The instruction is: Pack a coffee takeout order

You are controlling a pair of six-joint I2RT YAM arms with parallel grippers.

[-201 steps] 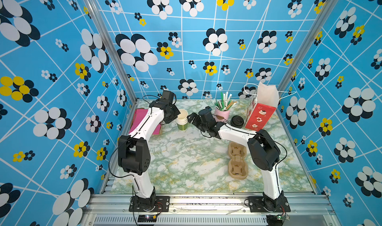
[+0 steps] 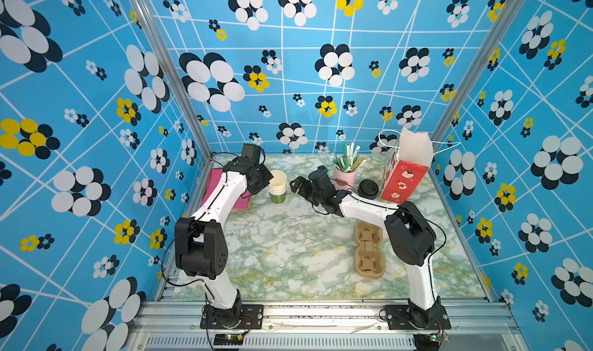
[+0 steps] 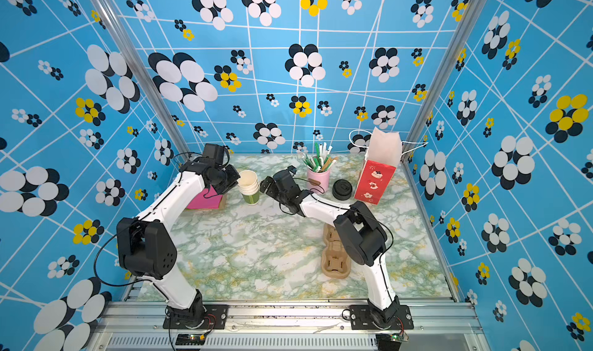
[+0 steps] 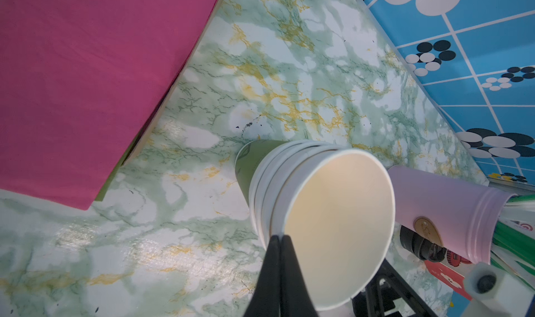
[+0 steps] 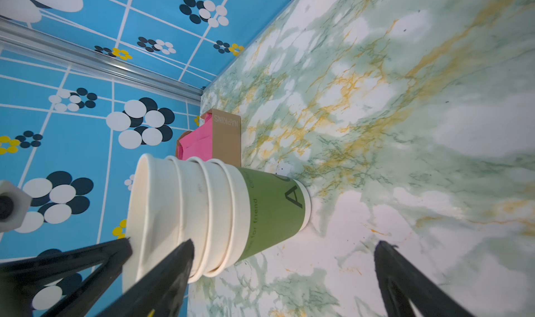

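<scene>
A nested stack of paper cups [image 2: 277, 183], white with a green sleeve, stands at the back left of the table. Its open top faces the left wrist camera [image 4: 340, 222]. My left gripper is shut at the near rim of the top cup, its fingertips over the thin wall; in the right wrist view the left finger [image 5: 100, 258] reaches that rim too. From the other side, my right gripper is open beside the stack with nothing between its fingers. A brown two-cup carrier [image 2: 369, 250] lies empty at right of centre.
Pink napkins in a box [image 4: 100, 82] lie left of the cups. A pink holder of straws and stirrers [image 2: 344, 177], black lids [image 2: 368, 188] and a red paper bag [image 2: 405, 172] stand at the back right. The front middle is clear.
The left arm has moved left; the cup stack has shifted left with it. The right arm is nearly where it was.
</scene>
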